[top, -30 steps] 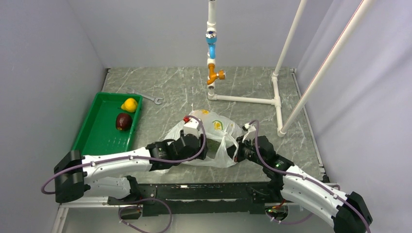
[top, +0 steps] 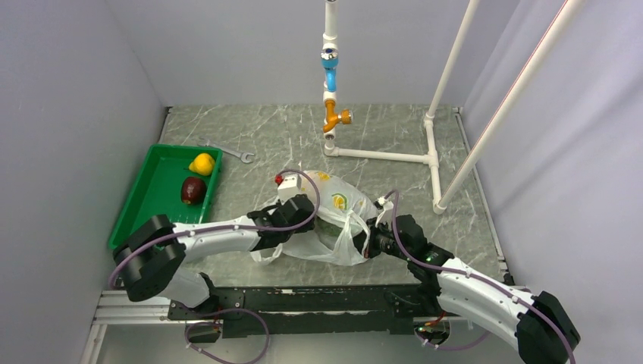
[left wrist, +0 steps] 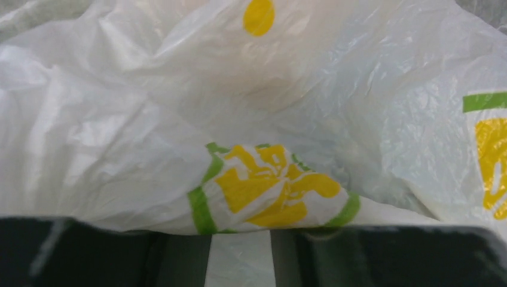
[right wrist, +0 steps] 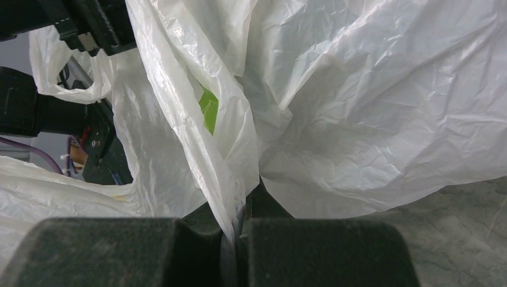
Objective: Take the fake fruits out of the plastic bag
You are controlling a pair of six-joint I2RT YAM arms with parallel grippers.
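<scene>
The white plastic bag (top: 334, 189) lies crumpled in the middle of the worktop, its yellow-green print up. My left gripper is at the bag's left part, fingers part open with a gap between, bag film filling its view. My right gripper is shut on a gathered fold of the bag at its right side. Through a slit in the film shows something green (right wrist: 208, 107); the bag's contents are otherwise hidden. A yellow fake fruit (top: 202, 163) and a dark red one (top: 193, 190) sit in the green tray (top: 155, 197).
A wrench (top: 235, 153) lies behind the tray. A white pipe frame (top: 379, 154) with orange and blue valves (top: 332, 114) stands behind and right of the bag. Bare worktop shows at the back left.
The left arm has shifted, its elbow moving rightward and up in the top view and the gripper slightly left. The bag's folds have shifted a little. The right arm is nearly still.
</scene>
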